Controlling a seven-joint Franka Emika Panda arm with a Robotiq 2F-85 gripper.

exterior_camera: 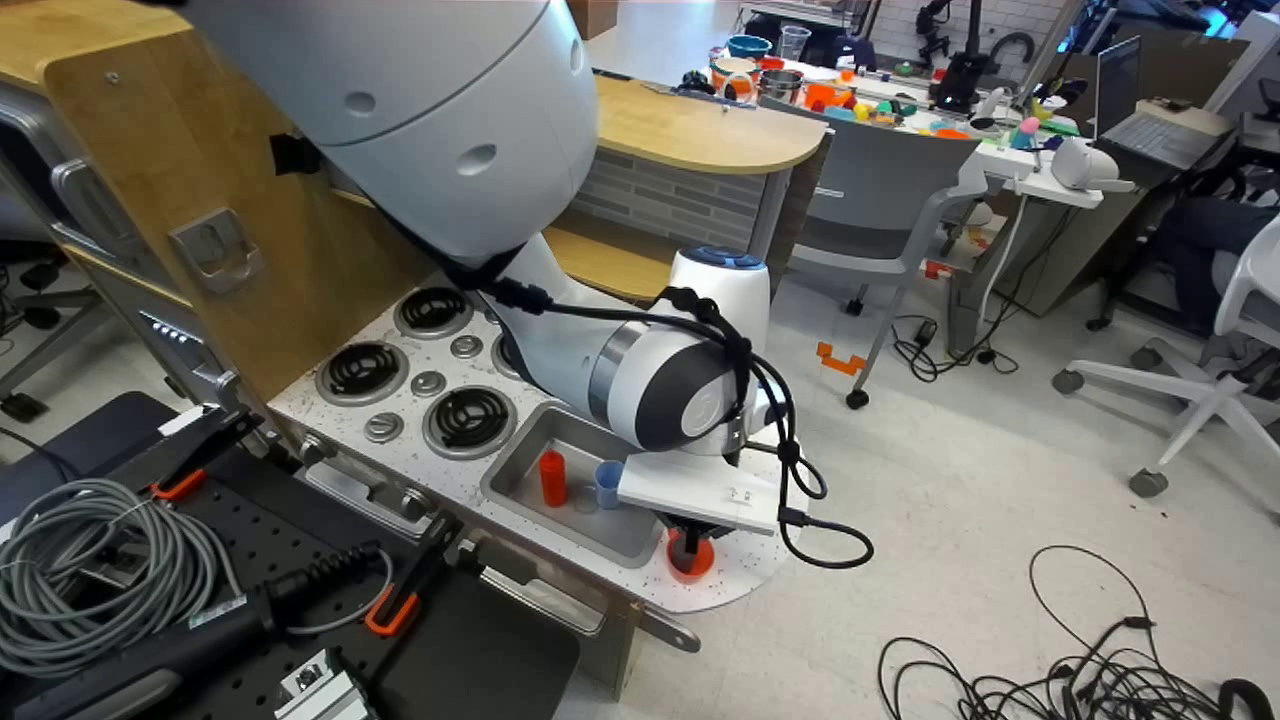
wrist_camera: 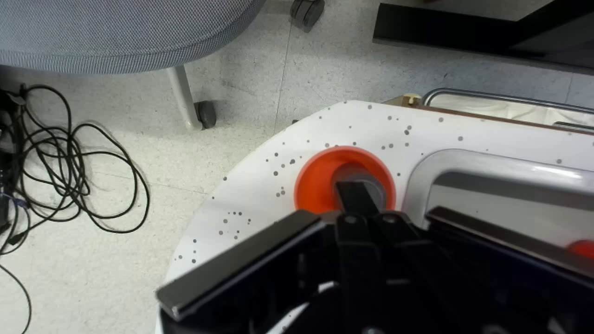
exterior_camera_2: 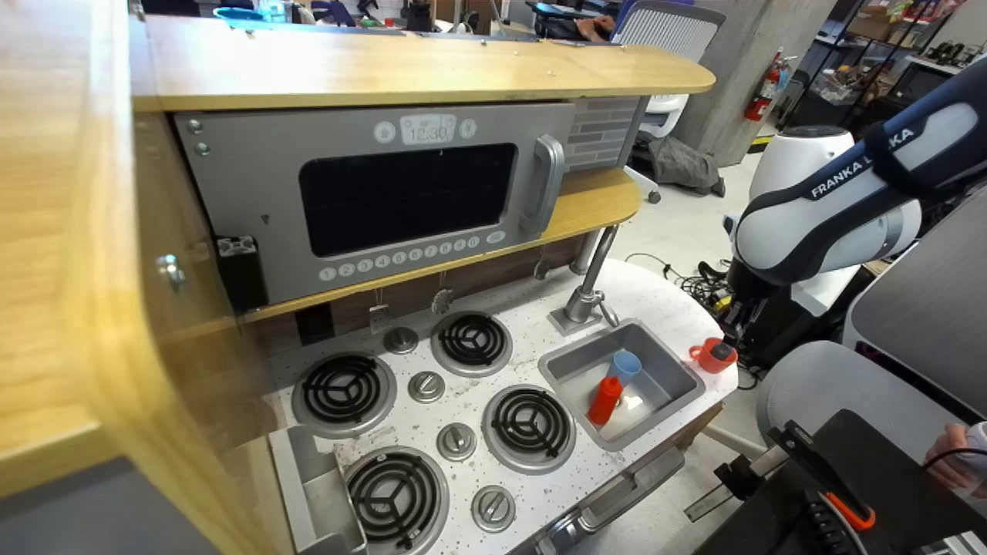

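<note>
A red cup (exterior_camera: 696,569) stands on the rounded end of the white speckled counter, beside the sink. In the wrist view the cup (wrist_camera: 309,188) opens toward the camera, with a dark grey round item (wrist_camera: 380,192) inside it. My gripper is shut over the cup's near rim, its black fingertips overlapping the opening and partly covering the grey item. Nothing shows between the fingers. From the first exterior side, the gripper (exterior_camera: 692,536) is right at the cup; touching cannot be told. In the second exterior view, the cup (exterior_camera_2: 707,359) stands upright.
The grey sink (exterior_camera_2: 658,427) holds a red bottle-like item (exterior_camera_2: 606,401) and a blue cup (exterior_camera_2: 626,364). A faucet (exterior_camera_2: 584,301) rises behind it. Stove burners (exterior_camera_2: 530,424) lie farther along. The counter's curved edge (wrist_camera: 225,179) drops off close to the red cup.
</note>
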